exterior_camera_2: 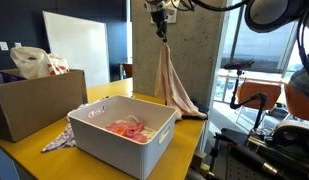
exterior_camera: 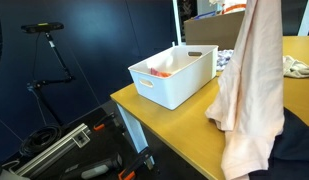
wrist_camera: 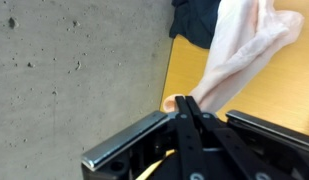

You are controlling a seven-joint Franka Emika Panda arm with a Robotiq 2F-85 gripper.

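Observation:
A pale pink cloth [exterior_camera: 252, 95] hangs in a long strip, its lower end resting at the table edge. In exterior view 2 the top of the cloth [exterior_camera_2: 167, 70] is pinched in my gripper [exterior_camera_2: 163, 41], high above the table. From the wrist the cloth [wrist_camera: 232, 65] runs away from the fingertips of my shut gripper. A white bin [exterior_camera: 175, 77] stands on the table, apart from the cloth; in exterior view 2 pink and yellowish pieces [exterior_camera_2: 132, 130] lie inside it.
Dark cloth [exterior_camera: 293, 142] lies on the table beside the pink one. A cardboard box [exterior_camera_2: 39, 100] with bags stands behind the bin, near a patterned cloth [exterior_camera_2: 62, 138]. A grey concrete pillar [wrist_camera: 74, 70] is close to the gripper. Bare table [exterior_camera: 184, 122] shows before the bin.

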